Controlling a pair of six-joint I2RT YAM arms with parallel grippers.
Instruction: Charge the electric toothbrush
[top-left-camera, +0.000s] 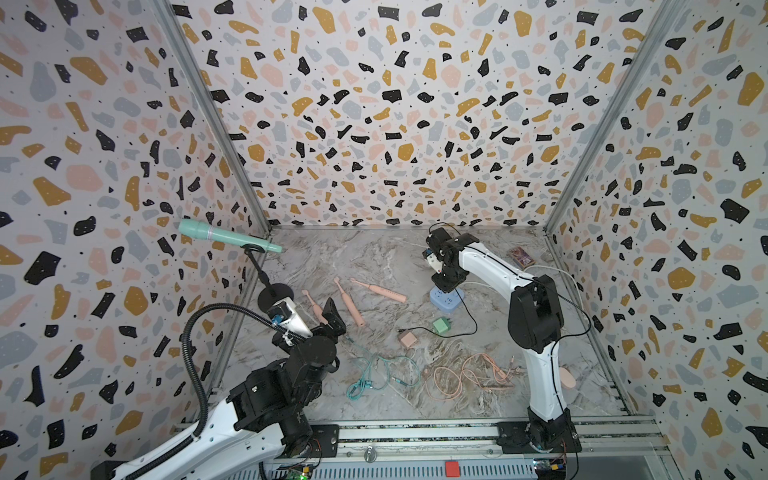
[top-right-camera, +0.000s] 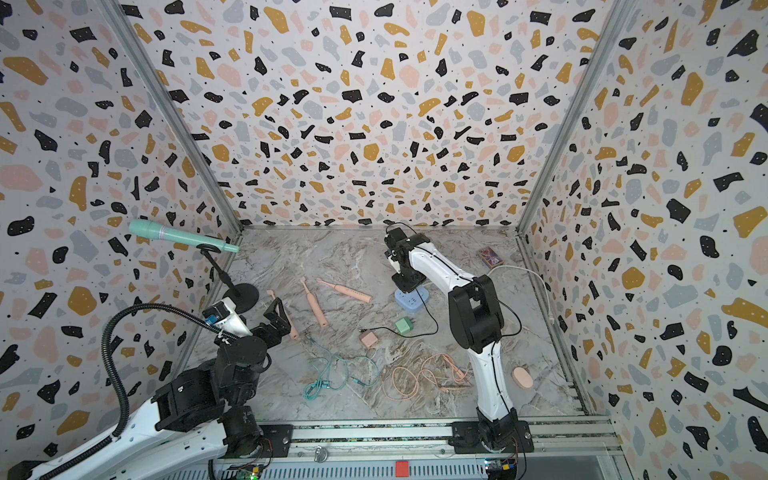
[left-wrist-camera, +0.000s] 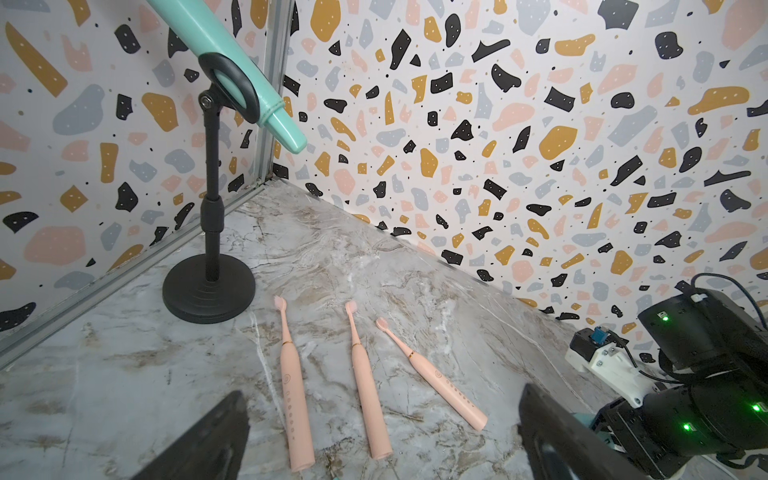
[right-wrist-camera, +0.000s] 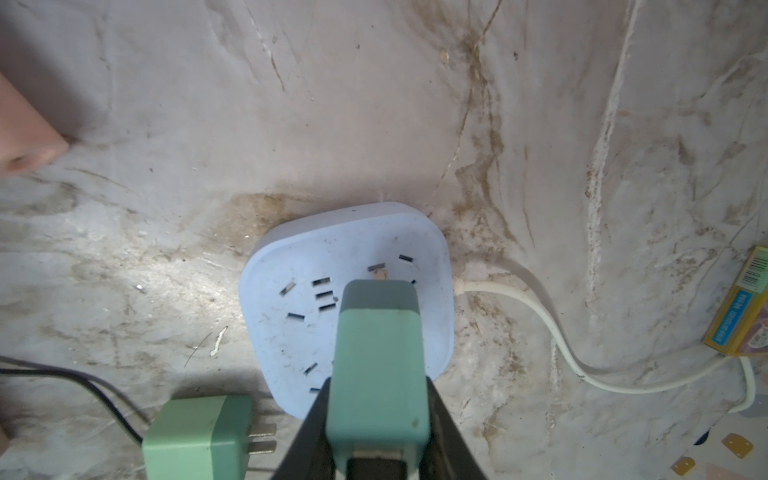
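In the right wrist view, my right gripper is shut on a mint-green charging block (right-wrist-camera: 380, 344). The block covers part of the pale blue power strip (right-wrist-camera: 268, 276), whose remaining slots show around it. Whether its prongs are in a slot is hidden. A second green block (right-wrist-camera: 196, 436) lies on the table beside the strip, prongs towards it. Three pink toothbrushes (left-wrist-camera: 370, 400) lie in front of my left gripper, which stands open and empty. Below them in the top left view are a teal cable (top-left-camera: 364, 389) and a pink cable (top-left-camera: 449, 385).
A mint-green tube (top-left-camera: 228, 236) rests on a black stand (top-left-camera: 276, 297) at the left. A pink block (top-left-camera: 409, 340) sits near the middle, by a black cable (top-left-camera: 475, 321). A small box (top-left-camera: 521, 257) lies at the back right. The back middle of the table is clear.
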